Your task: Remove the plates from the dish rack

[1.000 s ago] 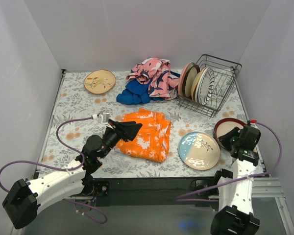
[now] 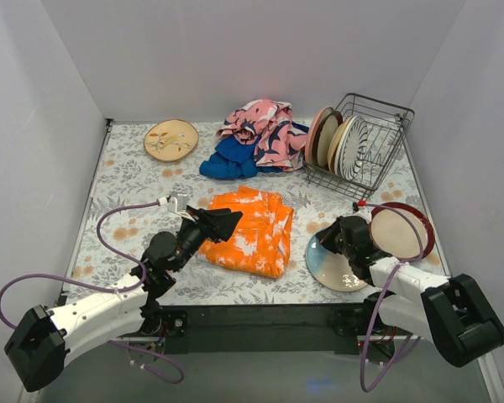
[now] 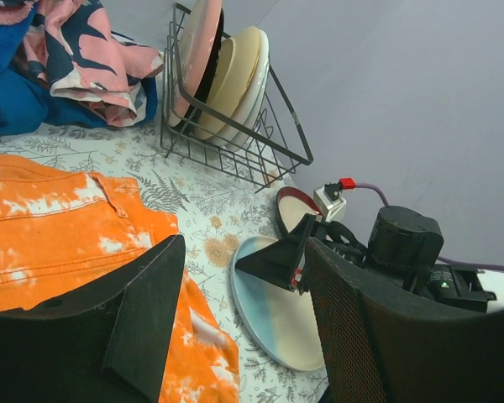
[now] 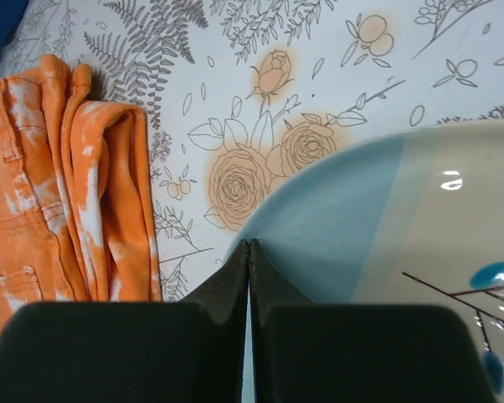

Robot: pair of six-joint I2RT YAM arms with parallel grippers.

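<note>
Several plates point(image 2: 353, 147) stand on edge in the wire dish rack point(image 2: 386, 126) at the back right. A blue-and-cream plate point(image 2: 332, 273) lies flat near the table's front edge, and a dark-red-rimmed plate point(image 2: 395, 231) lies flat to its right. Over the left rim of the blue-and-cream plate is my right gripper, its fingers together and nothing showing between them. My left gripper point(image 2: 235, 220) hangs over the orange cloth with its fingers apart and empty. A yellow plate point(image 2: 170, 140) rests at the back left.
An orange patterned cloth point(image 2: 252, 231) covers the table's middle. Behind it, pink and blue cloths point(image 2: 256, 138) are heaped left of the rack. Bare tabletop point(image 2: 126, 193) shows on the left, and a wall point(image 2: 462, 151) rises close on the right.
My right gripper has moved left, from above the dark-red-rimmed plate to over the blue-and-cream plate's left side. The left arm and the blue-and-cream plate look unmoved.
</note>
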